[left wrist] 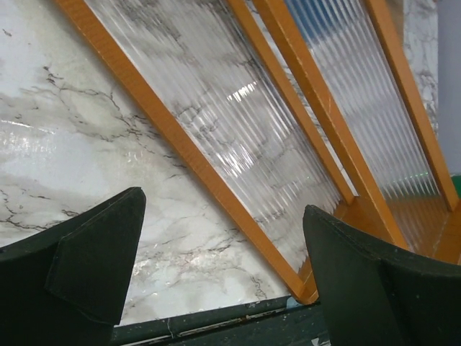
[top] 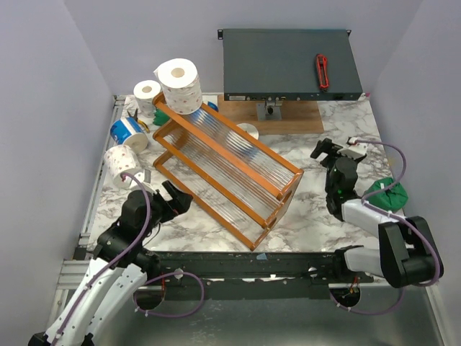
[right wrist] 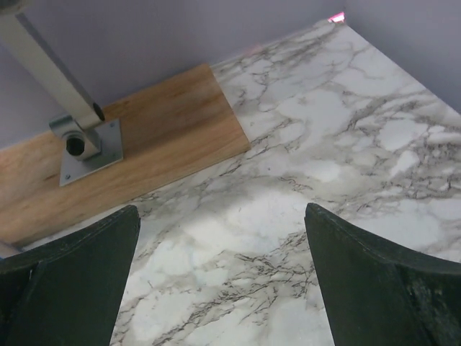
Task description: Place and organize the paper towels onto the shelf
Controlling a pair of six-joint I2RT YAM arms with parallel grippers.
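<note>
A tiered wooden shelf (top: 252,180) with clear ribbed panels lies diagonally across the marble table. A large paper roll (top: 180,90) stands at its upper-left end. More rolls are at the left: a white one (top: 145,99), a blue-wrapped one (top: 130,133) and a white one (top: 121,164). My left gripper (top: 173,198) is open beside the shelf's lower-left side, with the shelf (left wrist: 187,151) beneath it in the left wrist view. My right gripper (top: 322,150) stands open to the right of the shelf, empty, facing bare marble and a wooden board.
A dark raised platform (top: 281,61) with a red cutter (top: 322,71) is mounted on a wooden board (right wrist: 180,122) at the back. A green bundle (top: 389,194) lies at the right edge. Bare table (right wrist: 302,144) shows right of the board.
</note>
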